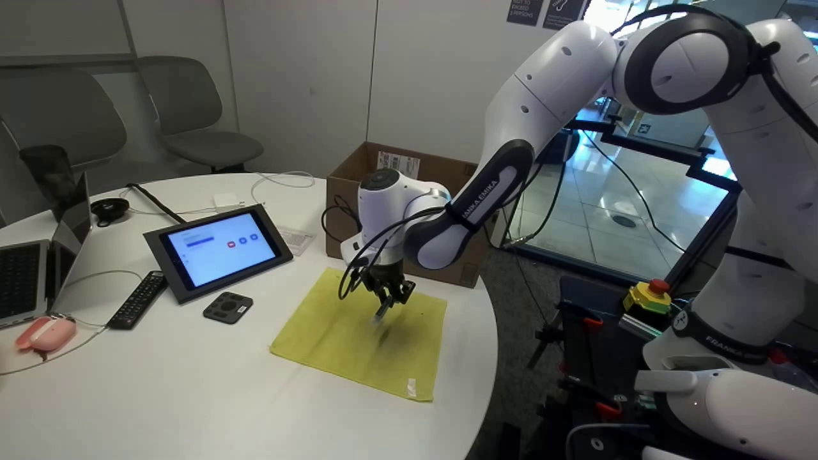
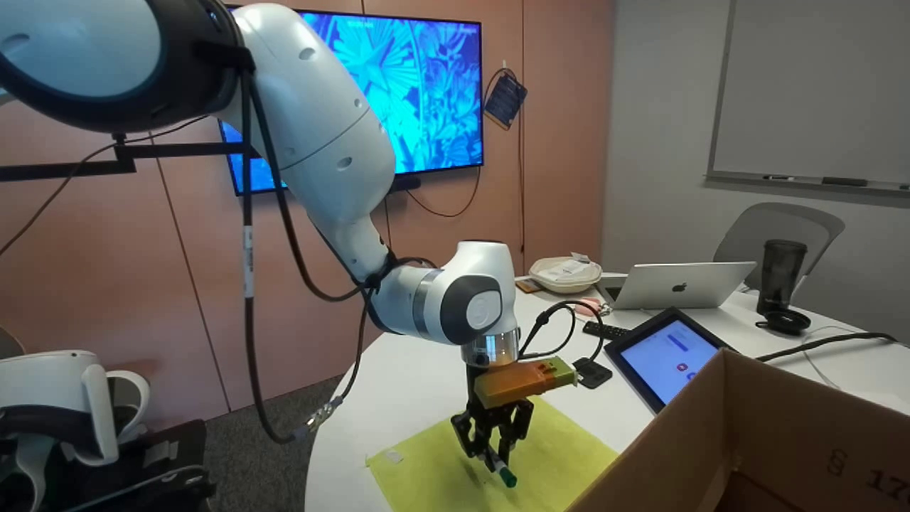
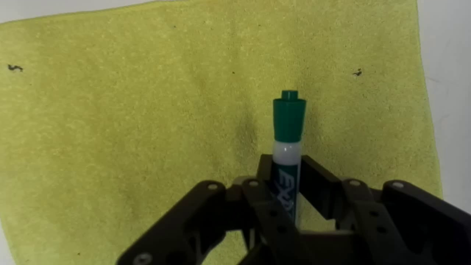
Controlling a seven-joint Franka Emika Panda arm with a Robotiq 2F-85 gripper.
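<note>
A green-capped marker (image 3: pixel 289 121) is gripped between the dark fingers of my gripper, its cap pointing away from the wrist in the wrist view. In exterior view 2 the marker's green end (image 2: pixel 507 476) slants downward below the gripper (image 2: pixel 495 452). Beneath it lies a yellow cloth (image 1: pixel 349 337), flat on the white table. Exterior view 1 has the gripper (image 1: pixel 385 303) over the middle of this cloth, with a shadow under the marker, which appears held above the surface. The marker's rear part is hidden by the fingers in the wrist view.
An open cardboard box (image 1: pixel 349 180) stands close behind the arm at the table's back edge. Left of the cloth are a tablet screen (image 1: pixel 224 244), a small black pad (image 1: pixel 227 306), a remote (image 1: pixel 138 300) and a laptop (image 1: pixel 30 268). The front of the table is bare.
</note>
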